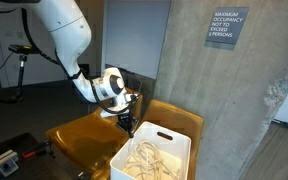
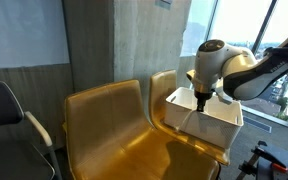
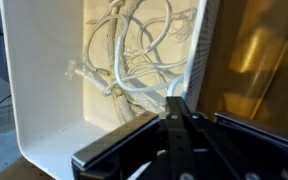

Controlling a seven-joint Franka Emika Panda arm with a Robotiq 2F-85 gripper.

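A large white box (image 1: 162,134) stands to the right of the arm, with a tangled pale rope (image 1: 150,160) inside. In the wrist view, loops of the rope (image 3: 134,45) spread over the box floor. Two strands rise and come together at my fingertips. My gripper (image 1: 131,134) points down near the box's edge on the chair side; it is shut on the rope, pinching a thin white section. From the other side, the gripper (image 2: 200,106) shows above the box (image 2: 222,125). The pinched spot itself is partly hidden by the fingers.
Tan chair seats (image 2: 119,135) lie beside the box, with their upright backs (image 1: 174,118) behind it. A concrete wall (image 1: 219,80) rises beyond. Bare seat surface extends away from the box, free of objects.
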